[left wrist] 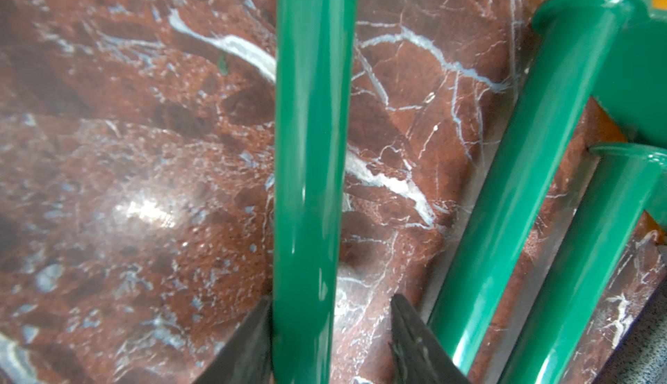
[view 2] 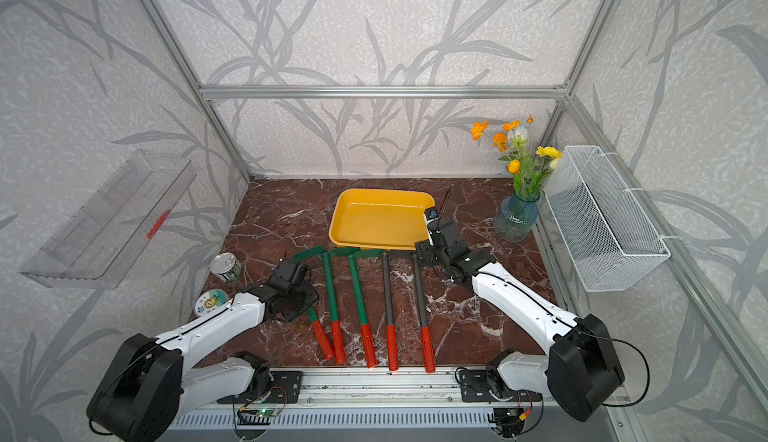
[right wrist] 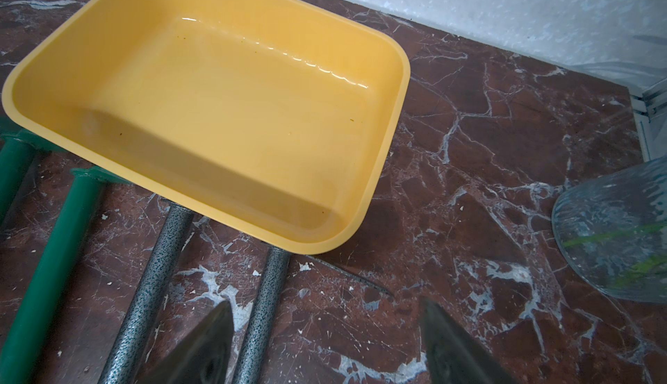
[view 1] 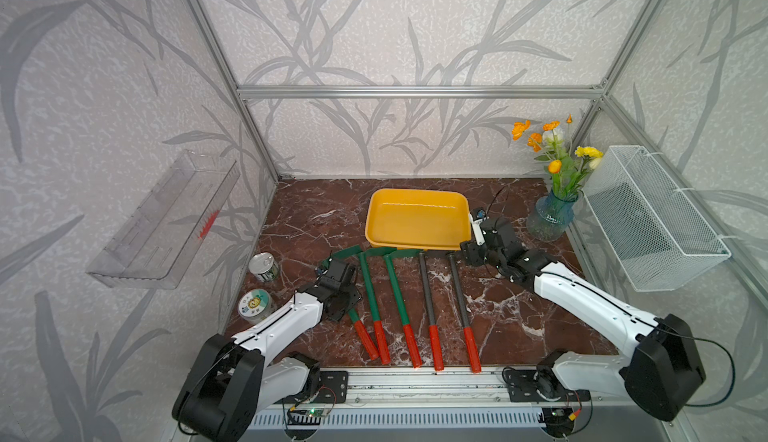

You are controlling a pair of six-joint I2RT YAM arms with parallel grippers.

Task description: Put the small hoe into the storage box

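Observation:
Several small hoes lie side by side on the dark marble table, green-shafted ones (view 1: 396,290) on the left and grey ones (view 1: 428,290) on the right, all with red grips. My left gripper is open low over the leftmost green hoe (left wrist: 311,161), whose shaft lies between the fingers in the left wrist view. My right gripper stands open, empty, above the rightmost grey hoes near the front right corner of the yellow storage box (right wrist: 250,106). The box is empty at the middle back.
A glass vase of flowers (view 1: 550,220) stands at the back right. Two cans (view 1: 263,266) sit at the left edge. A clear bin (view 1: 160,218) and a white mesh basket (view 1: 656,226) hang at the sides. The back left of the table is clear.

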